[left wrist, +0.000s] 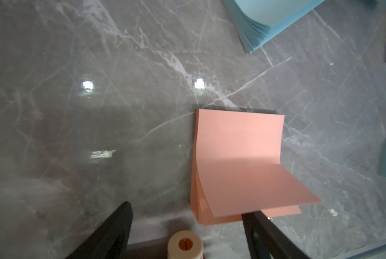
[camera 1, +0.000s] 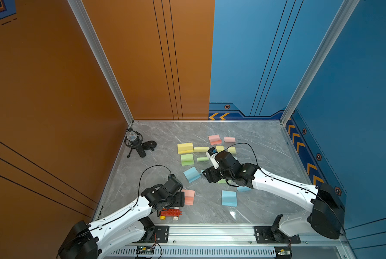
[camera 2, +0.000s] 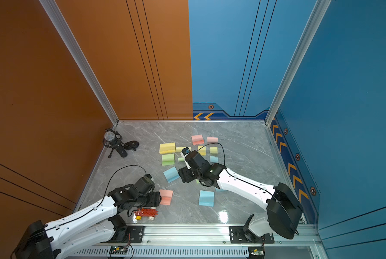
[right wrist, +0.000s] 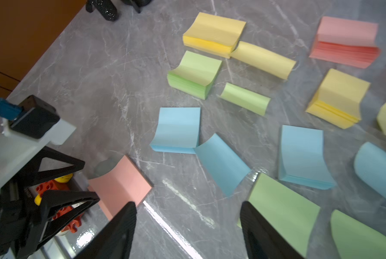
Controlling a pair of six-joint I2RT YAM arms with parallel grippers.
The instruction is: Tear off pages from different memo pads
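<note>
My left gripper stands open by the near edge of a pink memo pad (left wrist: 240, 138); the pad's top page curls up over one fingertip, with no grip on it visible. Over the table's middle hovers my right gripper, open and empty. The right wrist view shows memo pads beyond it: blue (right wrist: 175, 127), green (right wrist: 195, 71), yellow (right wrist: 216, 28), pink-red (right wrist: 346, 36), small yellow (right wrist: 339, 95), another blue (right wrist: 303, 153) and a wide green one (right wrist: 285, 211). Loose curled sheets lie beside several pads, including a blue sheet (right wrist: 223, 161) and a yellow sheet (right wrist: 264, 58).
A red toy (camera 1: 170, 212) lies under the left gripper near the front edge. One more blue pad (camera 1: 229, 198) sits at front centre. A black microphone stand (camera 1: 136, 143) occupies the back left. Bare table stretches along the right side.
</note>
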